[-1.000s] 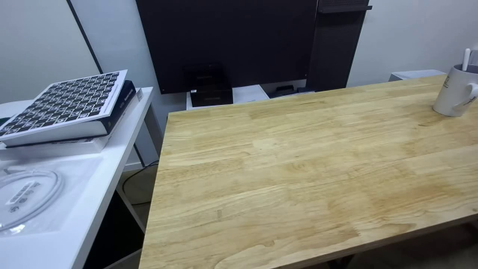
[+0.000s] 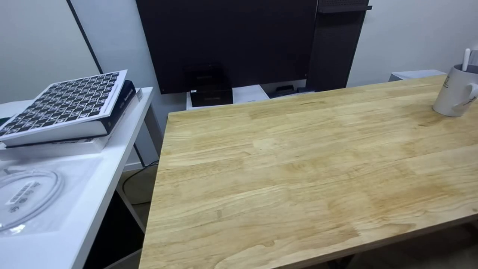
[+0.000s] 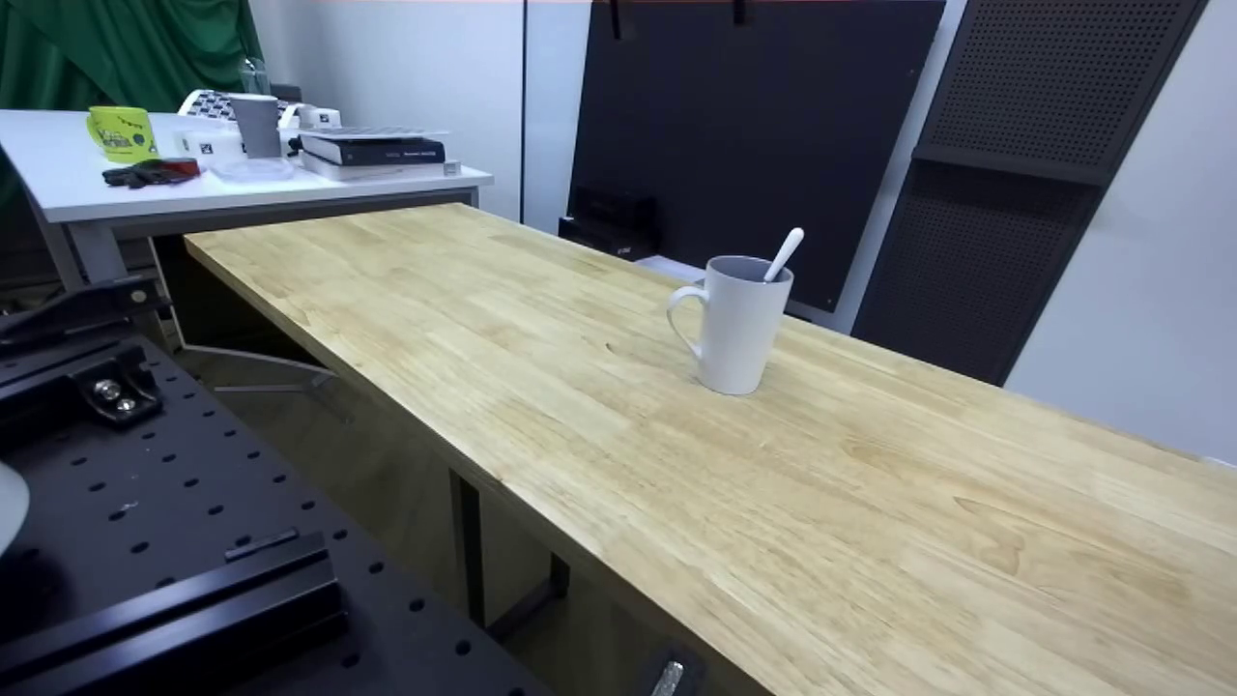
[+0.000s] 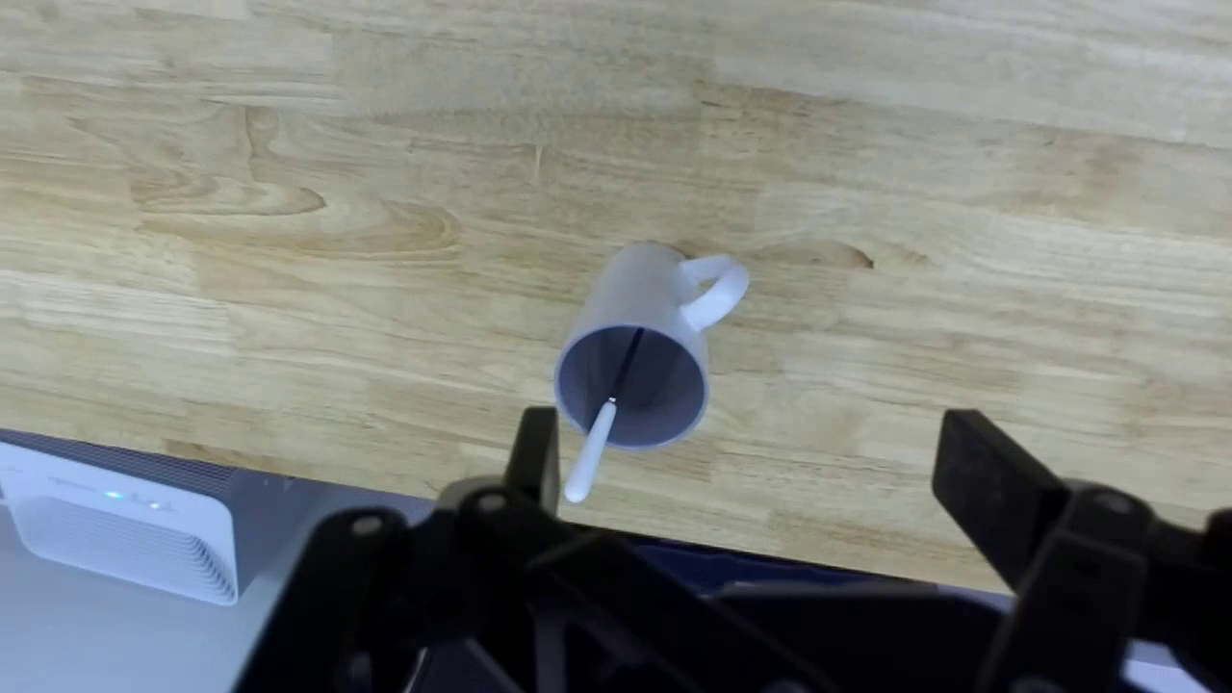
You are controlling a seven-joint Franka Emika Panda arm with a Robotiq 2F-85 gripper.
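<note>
A pale grey mug (image 3: 742, 331) stands upright on the wooden table, its handle toward the left in exterior view 2. Out of its mouth leans a white-handled utensil (image 4: 592, 450), whose dark thin shaft goes down inside; the lower end is hard to make out. Seen from above in the wrist view, the mug (image 4: 641, 295) is apart from my gripper, whose two black fingers are spread wide with nothing held between them. The fingertips (image 3: 738, 14) just show at the top edge of exterior view 2, well above the table. Exterior view 1 has the mug (image 2: 453, 92) at its right edge.
Bare wood covers the rest of the table (image 2: 291, 175). A white side table (image 3: 151, 195) carries books (image 3: 373, 151), a yellow-green mug (image 3: 121, 133) and a grey cup (image 3: 256, 123). Behind the wooden table stands a large dark panel (image 3: 742, 128).
</note>
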